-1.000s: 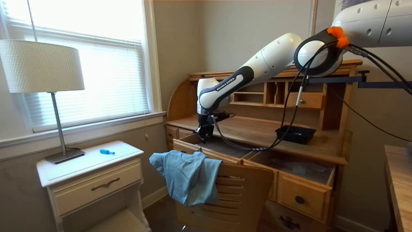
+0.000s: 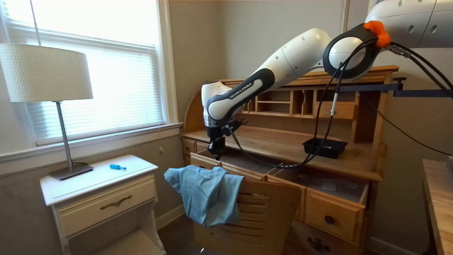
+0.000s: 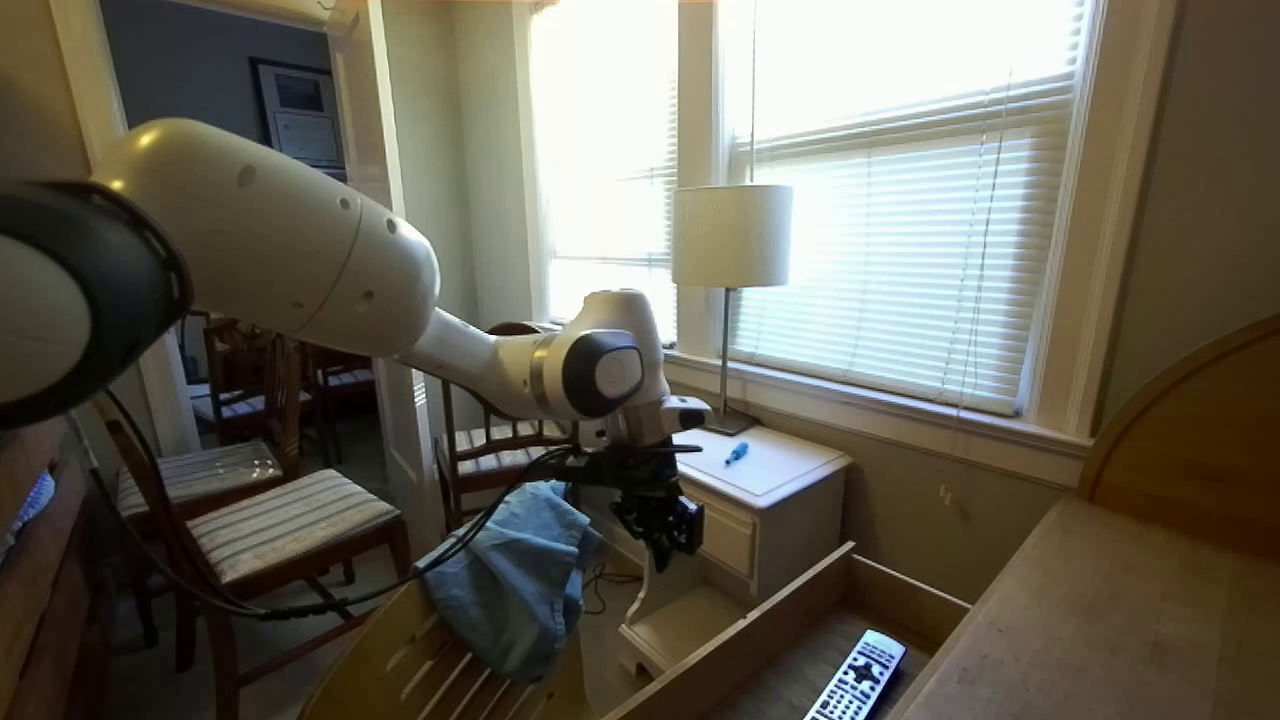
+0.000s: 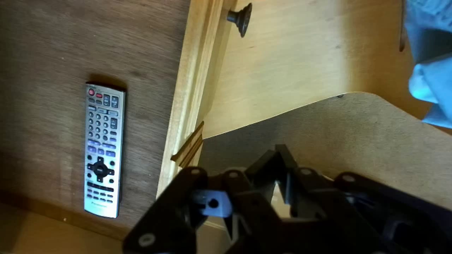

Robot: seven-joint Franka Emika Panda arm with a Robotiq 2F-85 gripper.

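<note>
My gripper (image 2: 217, 155) points down over the front of the open left desk drawer, beyond the draped chair. In the wrist view the fingertips of my gripper stand close together, shut, and nothing can be clearly made out between them. A silver remote control (image 4: 103, 152) lies face up on the bottom of the drawer, left of the fingers and apart from them. A light blue cloth (image 2: 208, 193) hangs over the wooden chair back (image 2: 265, 212). On the white nightstand (image 2: 140, 163) rests a small blue object (image 2: 117, 167).
A black tray (image 2: 325, 148) sits on the desktop. The right drawer (image 2: 335, 212) is also pulled out, with pale items inside. A lamp (image 2: 63, 127) stands on the nightstand. The drawer front and chair back are close below my gripper; a cable (image 2: 271, 163) trails from the arm.
My arm has swung left in exterior view 1, carrying the gripper from above the drawer's interior toward its front edge. Cloth, chair, drawers and tray have stayed put.
</note>
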